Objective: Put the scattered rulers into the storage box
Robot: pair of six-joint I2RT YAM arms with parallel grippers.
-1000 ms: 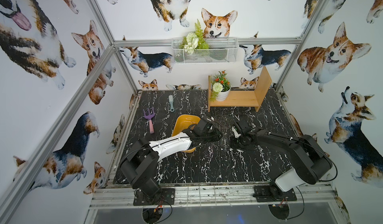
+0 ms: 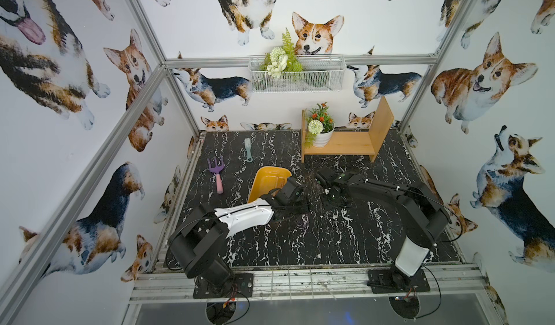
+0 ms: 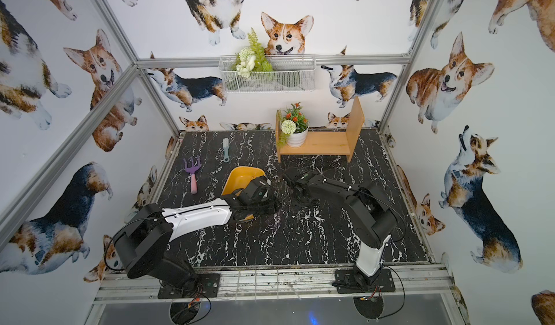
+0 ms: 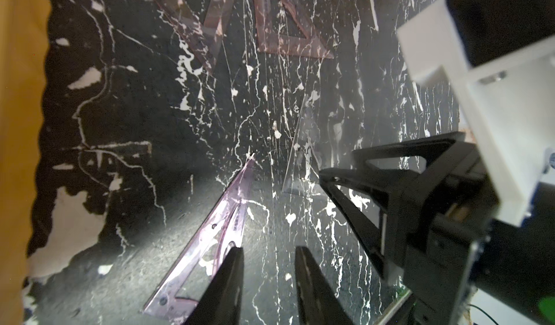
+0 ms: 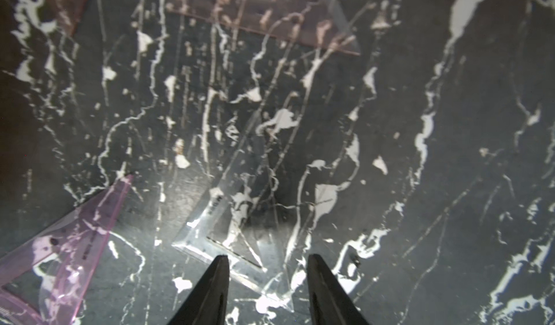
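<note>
In the left wrist view my open left gripper hangs over a pink-tinted triangle ruler [image 4: 202,244], beside the yellow box [image 2: 268,174]. Further off lie a clear triangle ruler [image 4: 297,174] and reddish triangle rulers [image 4: 289,44]. In the right wrist view my right gripper is part open above the clear triangle ruler, with nothing visible held; the pink ruler [image 5: 81,255] lies to its left. In both top views the rulers are mostly hidden by the arms.
A wooden shelf [image 2: 347,145] with a potted plant [image 2: 321,128] stands at the back right. A purple rake [image 2: 217,171] and a pale brush [image 2: 248,149] lie left of the box. The table's right side is fairly clear.
My right arm has risen and moved left toward the middle. The left gripper has shifted slightly toward the front-left over the last second.
</note>
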